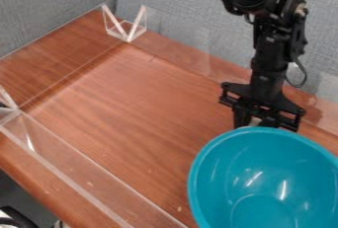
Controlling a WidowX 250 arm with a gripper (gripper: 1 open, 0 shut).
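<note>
My black gripper (260, 114) is low over the wooden table at the right, just behind a large teal bowl (264, 188). Its fingers point down close to the bowl's far rim. Whatever is between them is hidden or too small to tell, and the frame does not clearly show how far they are closed.
Clear plastic walls edge the wooden table (132, 114), with white brackets (128, 30) at the back left and at the left edge. Grey padded walls stand behind. The middle and left of the table are clear.
</note>
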